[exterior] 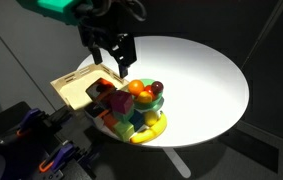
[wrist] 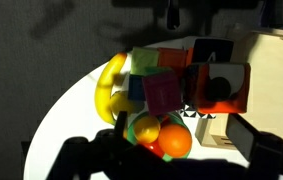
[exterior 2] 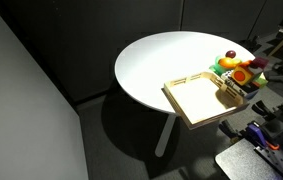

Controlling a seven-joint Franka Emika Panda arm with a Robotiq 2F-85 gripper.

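My gripper [exterior: 110, 62] hangs above the table with its two fingers spread wide, nothing between them. In the wrist view, the open gripper spans the fruit and blocks below. A dark red cube [wrist: 163, 92] tops a cluster that includes a green block [wrist: 143, 60]. To its right lies a red-orange and black item [wrist: 223, 88], its kind unclear. A green bowl [exterior: 155, 104] holds an orange [wrist: 175, 141], a yellow-orange fruit [wrist: 147, 129] and a dark red fruit [exterior: 157, 87]. A yellow banana [exterior: 152, 131] curves beside the blocks.
A shallow light wooden tray [exterior 2: 184, 103] lies on the white round table [exterior: 206, 85], close to the cluster. Beyond the bowl, much of the tabletop is bare. The blocks crowd the table's edge, with dark floor past it.
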